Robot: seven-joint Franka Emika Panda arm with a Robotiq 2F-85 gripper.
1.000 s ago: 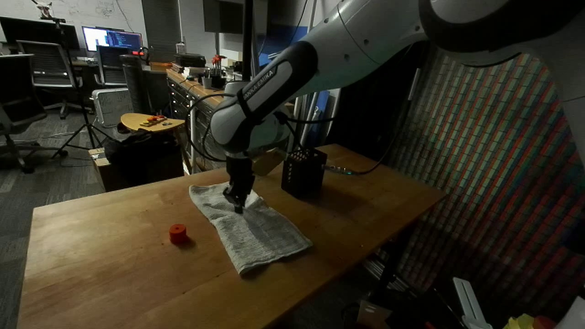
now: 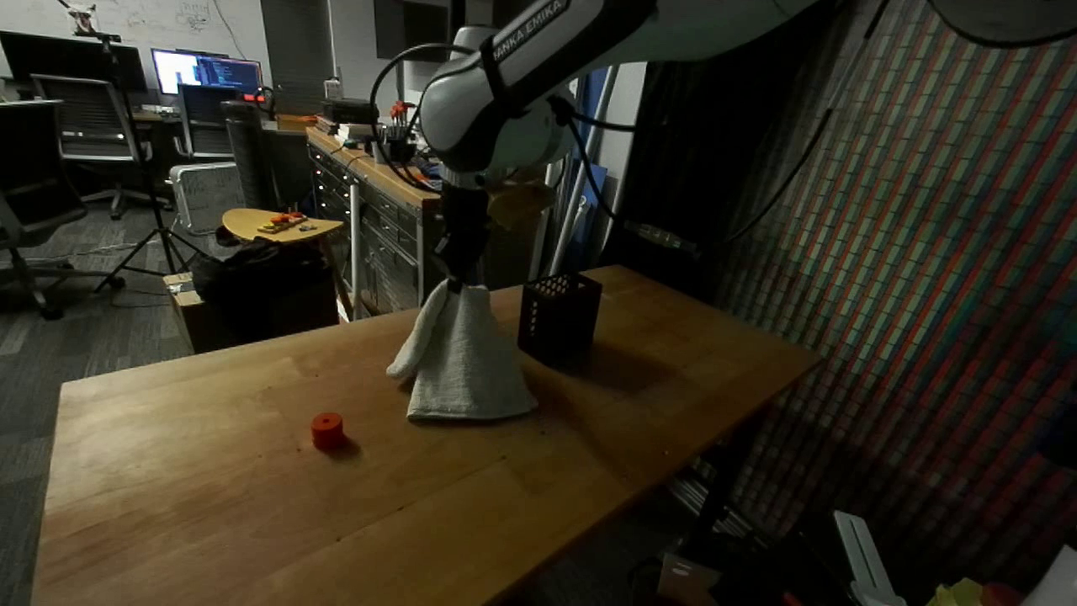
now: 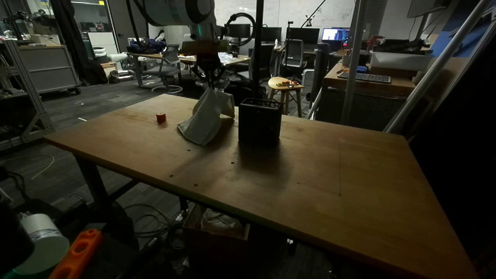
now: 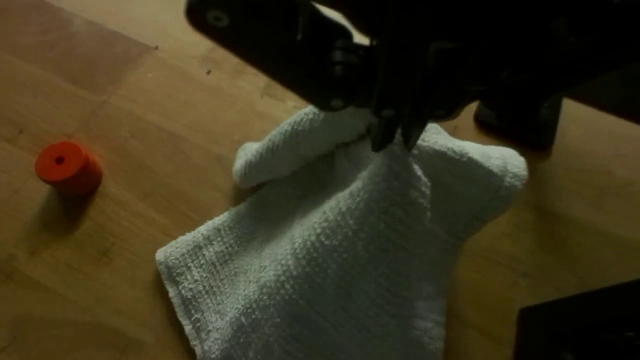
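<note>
A white terry towel (image 2: 466,369) hangs in folds from my gripper (image 2: 456,286), which is shut on its upper middle. In the wrist view, both dark fingertips pinch a gathered ridge of the towel (image 4: 336,252), and its sides drape away left and right. Exterior view 2 shows the towel (image 3: 204,118) tented above the table; its lower edge still touches the wood.
A black perforated bin (image 2: 560,318) stands upright just right of the towel. To the left, a small red cylinder (image 2: 327,431) sits on the wooden table (image 2: 202,475). The table's front and right areas are clear.
One second ago the towel lay flat on the table with the gripper down at it. Now the gripper is higher and farther back, and the towel has risen with it, hanging in folds.
</note>
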